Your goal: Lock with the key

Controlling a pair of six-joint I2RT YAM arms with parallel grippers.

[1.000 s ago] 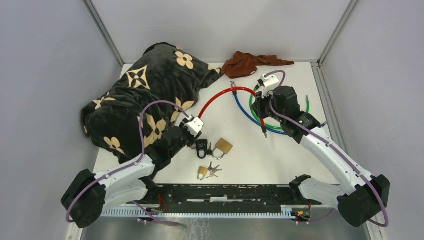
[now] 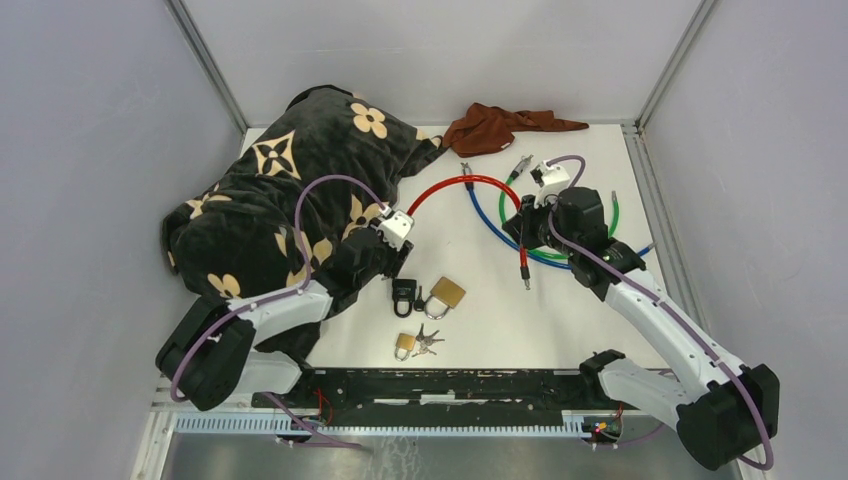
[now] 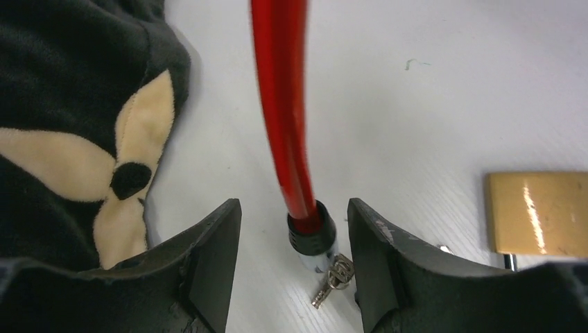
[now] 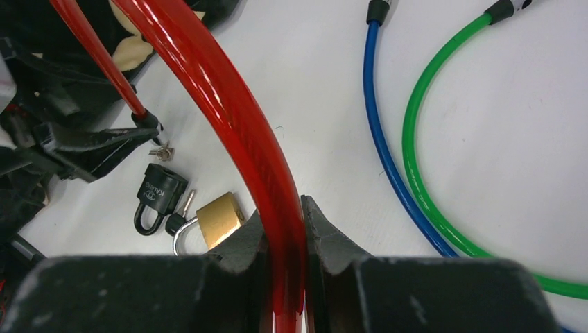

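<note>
The red cable lock [image 2: 462, 181] arches between my two arms. My right gripper is shut on it near one end, whose tip [image 2: 525, 277] hangs below the fingers. At the other end, a black collar [image 3: 312, 229] and silver metal piece [image 3: 338, 272] show between the spread fingers of my left gripper. These fingers stand apart, with visible gaps on both sides of the cable. A small key-like metal part [image 4: 162, 153] is at that end; whether it sits inside the lock cannot be made out.
Close to the left gripper lie a black padlock [image 2: 403, 297] and a brass padlock [image 2: 447, 292]. A small padlock [image 2: 404, 345] and keys [image 2: 427, 338] are nearer the front. Blue [image 2: 487, 220] and green [image 2: 614, 213] cables lie right; a dark blanket [image 2: 300, 190] covers the left.
My left gripper has shifted toward the back and slightly right. The right gripper has moved only a little, its cable tip now somewhat nearer the front than about a second ago.
</note>
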